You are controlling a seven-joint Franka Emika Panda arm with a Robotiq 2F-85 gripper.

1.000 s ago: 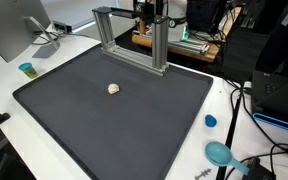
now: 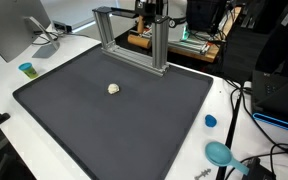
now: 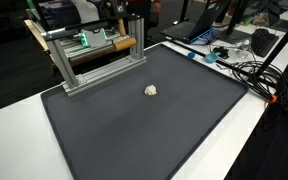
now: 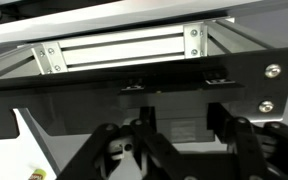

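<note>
In the wrist view my gripper has its fingers closed on a dark piece (image 4: 179, 98) along a wide black bar (image 4: 84, 85). It appears shut on that dark piece, though black on black hides the exact contact. Behind the bar runs a silver metal frame (image 4: 124, 49). Seen from outside, this frame (image 2: 134, 60) stands at the far edge of the grey board (image 2: 104, 125), and the arm is mostly cut off by the top of the picture. A small cream-coloured lump (image 2: 113, 89) lies alone on the board, also visible in the second exterior view (image 3: 150, 90).
An orange cylinder (image 3: 125, 43) sits by the frame. A teal ladle-like item (image 2: 222, 155) and a blue round piece (image 2: 210, 121) lie right of the board. A green-blue cup (image 2: 27, 70) stands at the left. Most of the board is clear.
Around the frame's top, the dark parts and the orange cylinder look slightly shifted. Things on the board and the table stay where they were.
</note>
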